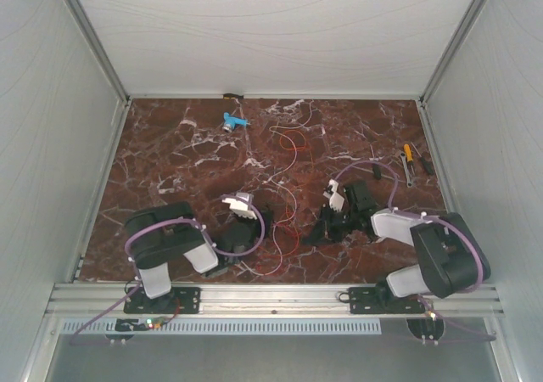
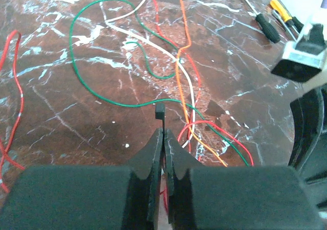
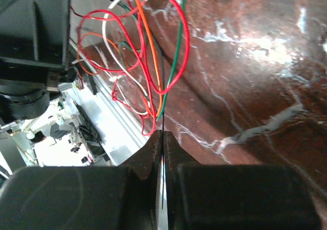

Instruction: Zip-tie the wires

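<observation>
Red, white, orange and green wires (image 2: 192,94) run loosely across the table in the left wrist view. My left gripper is shut on a thin black zip tie, whose small square head (image 2: 160,111) sticks up past the fingertips. In the right wrist view, my right gripper is shut on a thin black strip (image 3: 163,121), seemingly the zip tie's tail, which runs back past the bundled wires (image 3: 148,82). Whether the tie fully encircles the wires I cannot tell. From above, the wires (image 1: 295,212) lie between the two grippers.
A screwdriver with a black handle (image 2: 267,28) and a yellow-handled tool (image 1: 408,152) lie at the right. A blue glue-gun-like tool (image 1: 233,121) rests at the back left. The table's back middle holds only wires.
</observation>
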